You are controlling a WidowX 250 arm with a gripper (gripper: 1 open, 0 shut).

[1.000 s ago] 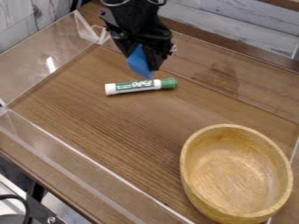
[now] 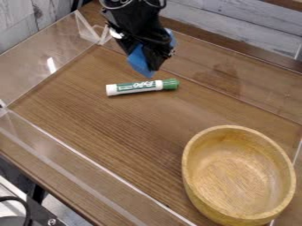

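Observation:
My black gripper [image 2: 137, 37] hangs over the back middle of the wooden table, with a blue object [image 2: 144, 56] at its fingers, seemingly above the surface. Whether the fingers are closed on it is hard to make out. Below lies a green and white marker-like tube [image 2: 141, 87], on its side.
An empty yellow bowl [image 2: 238, 174] stands at the front right. Clear plastic walls edge the table [image 2: 118, 150] at the left. The middle and right of the table are mostly bare.
The gripper and the blue object have shifted slightly. The tube and the bowl have not moved.

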